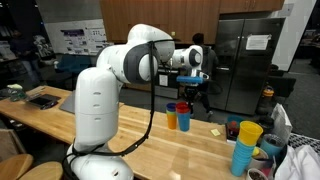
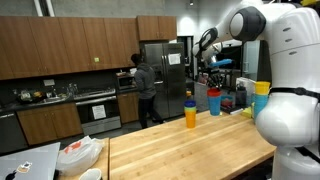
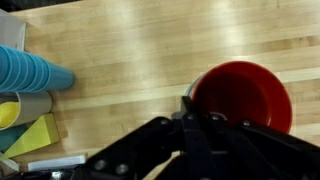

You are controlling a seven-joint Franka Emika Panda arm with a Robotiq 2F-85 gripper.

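A red cup (image 1: 183,107) stands low over the table, with a blue cup (image 1: 183,124) directly beneath it. In the wrist view the red cup (image 3: 250,100) shows its open mouth, and my gripper is at the left side of its rim, shut on it. Just left of the red cup is an orange cup (image 1: 172,121) with blue at its top. In exterior view 2 the orange cup (image 2: 190,120) stands on the table. Whether the blue cup beneath the red one touches the table I cannot tell.
Stacked blue cups (image 1: 241,158) with yellow on top stand at the table's right side. Beside them are a teal cup (image 1: 271,146) and a white bag (image 1: 300,160). The front middle of the table (image 1: 165,155) is bare. A person (image 2: 145,88) is in the background.
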